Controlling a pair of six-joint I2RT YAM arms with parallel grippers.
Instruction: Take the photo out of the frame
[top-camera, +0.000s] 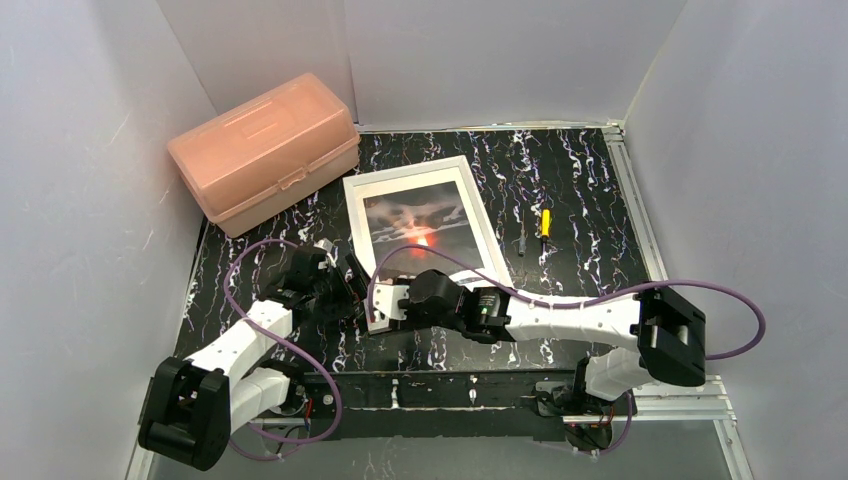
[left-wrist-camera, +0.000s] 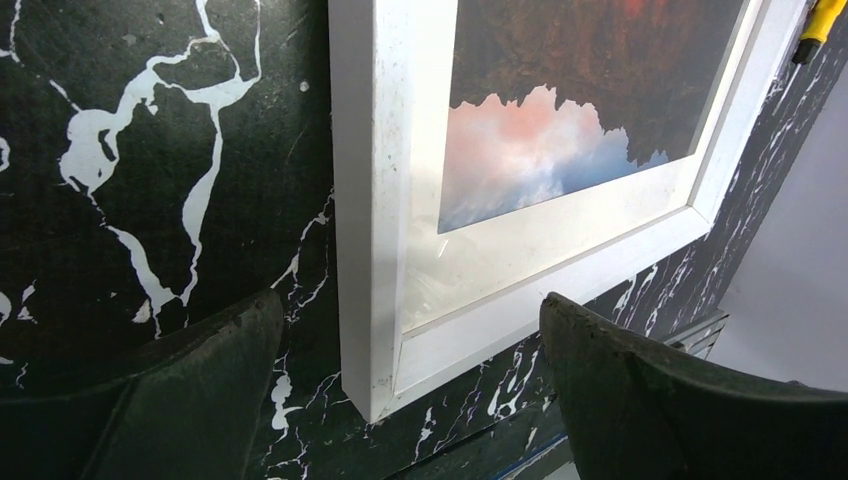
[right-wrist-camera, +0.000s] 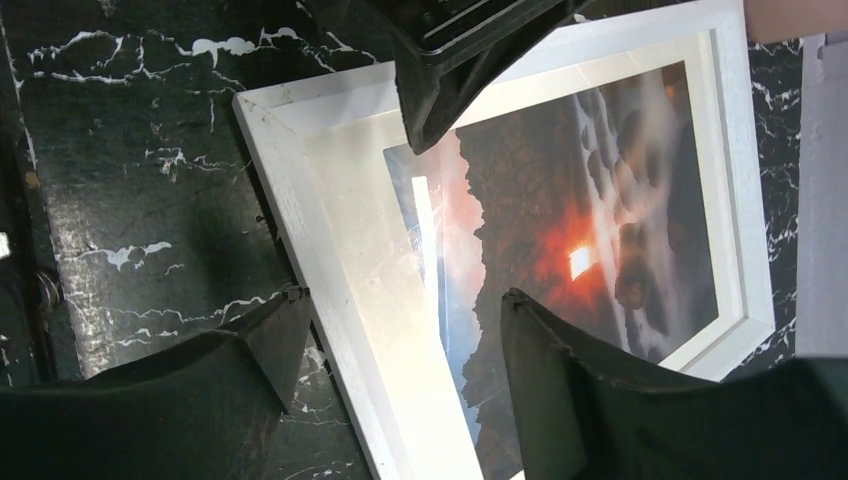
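A white picture frame (top-camera: 478, 205) holding a sunset photo (top-camera: 420, 225) lies face up on the dark marble table (top-camera: 580, 270). My left gripper (top-camera: 355, 280) hangs at the frame's left front corner; in its wrist view the fingers are open, with the corner visible between them. My right gripper is part open above the frame's front part, nothing held; its fingers stand either side of the frame's edge and glass in that view, and whether they touch is unclear.
A pink box (top-camera: 260, 140) stands at the back left. A yellow screwdriver (top-camera: 545, 225) and a thin tool (top-camera: 522, 240) lie right of the frame. Walls enclose the table on the sides and back.
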